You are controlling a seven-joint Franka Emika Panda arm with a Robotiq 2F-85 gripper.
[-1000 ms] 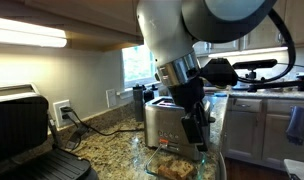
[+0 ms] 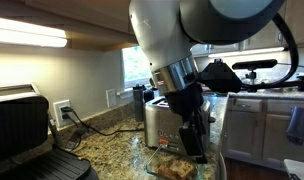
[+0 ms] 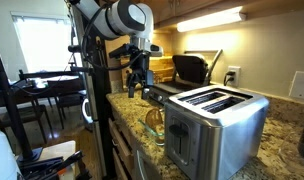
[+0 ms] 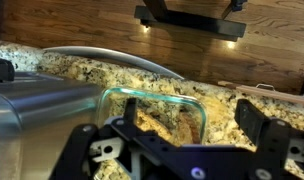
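Observation:
My gripper stands open, with one finger at each side of a clear glass dish in the wrist view. Inside the dish (image 4: 162, 98) lies a piece of browned bread (image 4: 164, 126), partly hidden by the left finger. Nothing is held. Exterior view 1 has the gripper (image 2: 196, 156) hanging close above the right side of the dish and the bread (image 2: 174, 168). A silver toaster (image 3: 208, 130) stands on the counter beside the dish; its slots look empty in exterior view 2.
A black grill (image 2: 20, 125) with a raised lid stands on the granite counter (image 2: 117, 150) at left. The toaster crowds the dish's left side in the wrist view. Beyond the counter edge lies the wooden floor (image 4: 102, 38).
My gripper has come down slightly toward the dish over the last second. The dish, bread and toaster have stayed where they were.

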